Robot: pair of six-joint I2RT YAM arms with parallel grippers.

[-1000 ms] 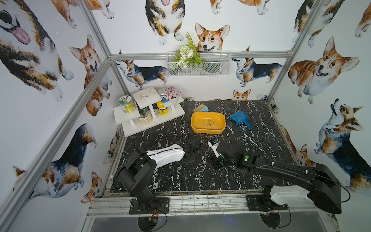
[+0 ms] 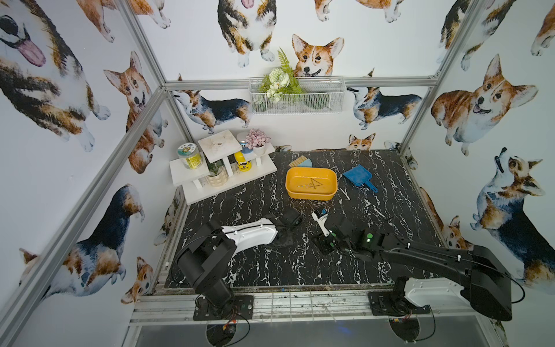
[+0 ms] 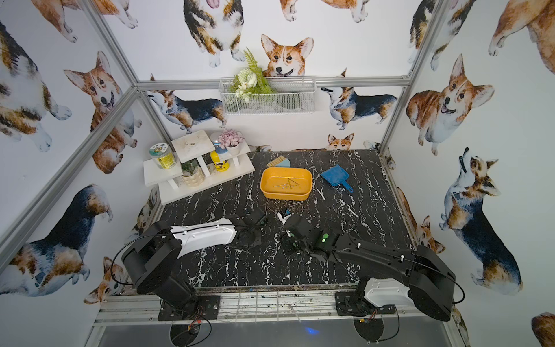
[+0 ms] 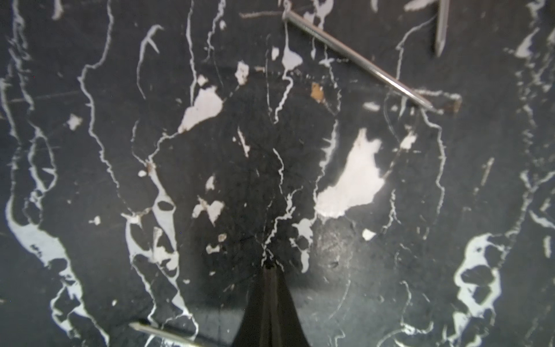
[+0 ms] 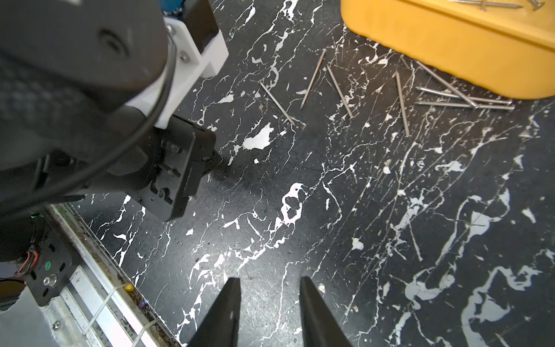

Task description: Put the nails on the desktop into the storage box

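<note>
Thin steel nails lie loose on the black marbled desktop, several by the near side of the yellow storage box [image 2: 311,191], which holds some nails. In the left wrist view a long nail [image 4: 358,57] and a shorter one [image 4: 441,29] lie above my left gripper, which is shut with nothing visible between its fingers; another nail [image 4: 162,335] lies low left of it. In the right wrist view my right gripper stands open over bare desktop, with several nails [image 5: 401,104] farther off toward the box.
A blue dustpan [image 2: 358,176] lies right of the box, a brush [image 2: 299,162] behind it. A white shelf [image 2: 231,182] with jars and plants stands back left. The two arms are close together at the front middle; the right of the desktop is fairly clear.
</note>
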